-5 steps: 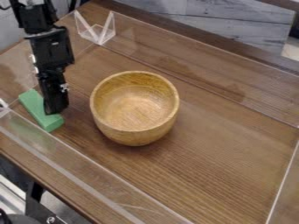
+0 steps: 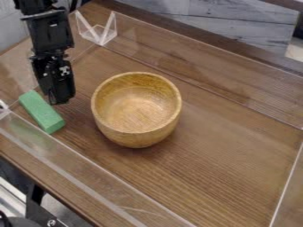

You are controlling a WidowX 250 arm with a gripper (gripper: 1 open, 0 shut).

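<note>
A black gripper (image 2: 53, 89) hangs from the top left on its arm, above and just behind a green block (image 2: 41, 113) lying on the wooden table at the left. It stands open, apart from the block. A yellow-tan round bowl (image 2: 136, 108) sits right of the gripper and block.
A white wire or plastic object (image 2: 95, 27) is at the back, right of the arm. The wooden table (image 2: 225, 160) is clear to the right of the bowl and in the front. Pale edges show at the table's sides.
The gripper has risen and moved slightly back, away from the green block, which lies about where it was.
</note>
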